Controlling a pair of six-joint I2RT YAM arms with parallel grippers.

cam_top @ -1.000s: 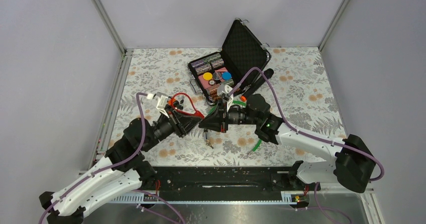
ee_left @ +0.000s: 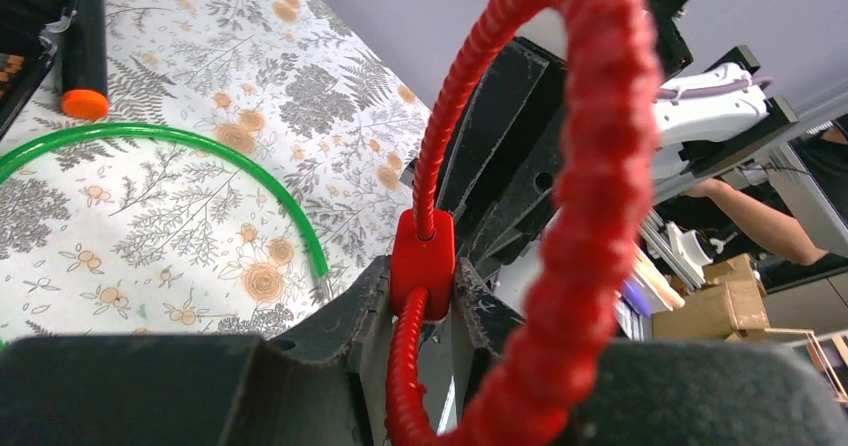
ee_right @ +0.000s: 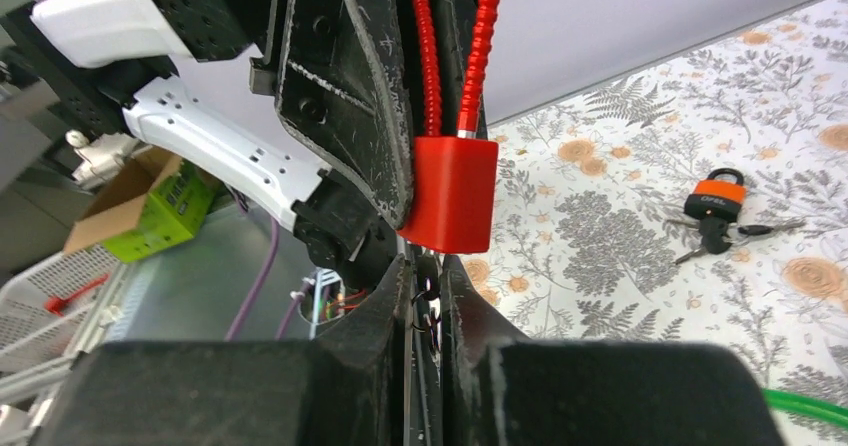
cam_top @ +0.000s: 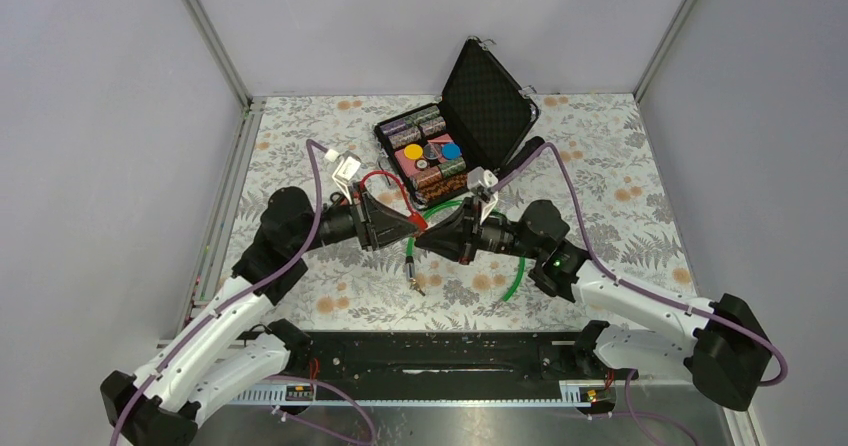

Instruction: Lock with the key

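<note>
The red cable lock's body (ee_left: 422,251) is gripped between the fingers of my left gripper, which is shut on it. Its red cable loops up in front of the left wrist view. In the right wrist view the same red lock body (ee_right: 455,194) sits right above the tips of my right gripper. That gripper is shut on a small dark and metallic piece, likely the key (ee_right: 428,281), mostly covered by the fingers. Whether the key is inside the lock cannot be told. From above, both grippers meet over the table's middle.
An open black case (cam_top: 490,106) with chips stands at the back. A green cable lock (cam_top: 519,281) with its keys (cam_top: 416,284) lies beneath the arms. An orange padlock (ee_right: 716,198) with keys rests on the patterned cloth. A black rod with an orange end (ee_left: 85,104) lies beside the case.
Both grippers have moved together to the right and slightly toward the back, with the red lock still in the left. The right gripper stays close against the lock.
</note>
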